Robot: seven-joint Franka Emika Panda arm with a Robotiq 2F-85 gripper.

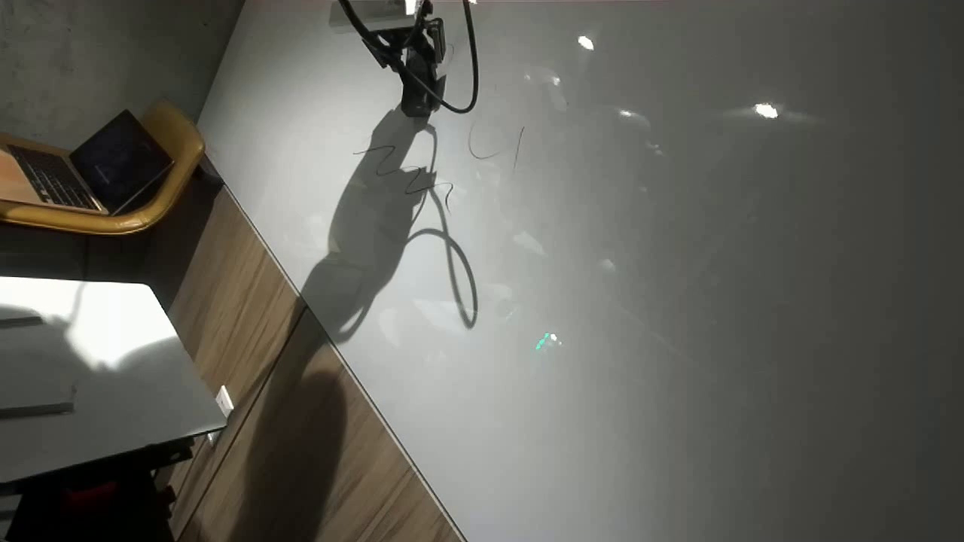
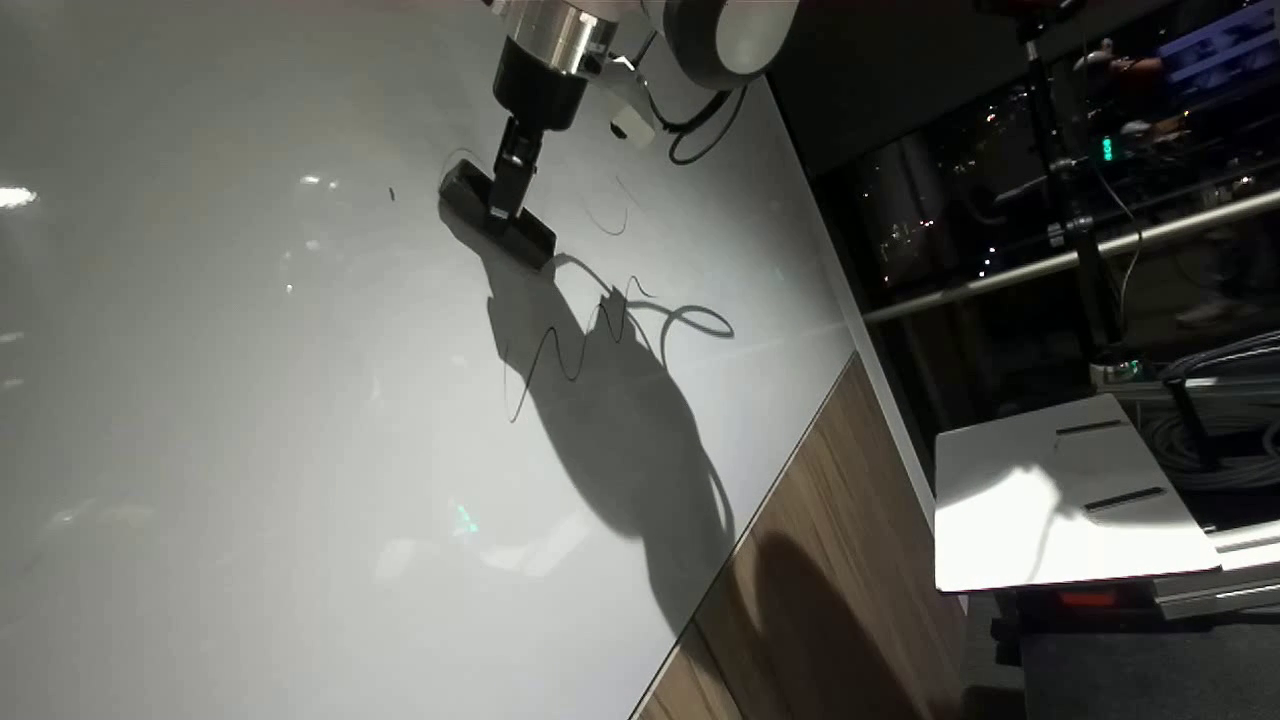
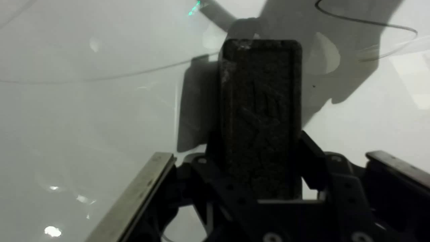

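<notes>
A black whiteboard eraser (image 2: 524, 236) is held in my gripper (image 2: 505, 211), close to the glossy whiteboard (image 2: 300, 420). From the wrist, the eraser (image 3: 261, 101) stands lengthwise between the two dark fingers, which are shut on it. Whether its face touches the board, I cannot tell. Thin dark marker lines run over the board: a wavy stroke (image 2: 582, 360) lies partly in the arm's shadow, and a short curved stroke (image 2: 609, 228) is to the right of the eraser. In exterior view 1 the gripper (image 1: 422, 99) is at the top, above the wavy line (image 1: 398, 170).
Wood panelling (image 1: 361, 433) borders the board. Off to the side are a grey-white table (image 1: 117, 388) and a laptop (image 1: 117, 162) on a yellow chair. A black cable (image 1: 474, 54) loops beside the arm. Much of the board is clear.
</notes>
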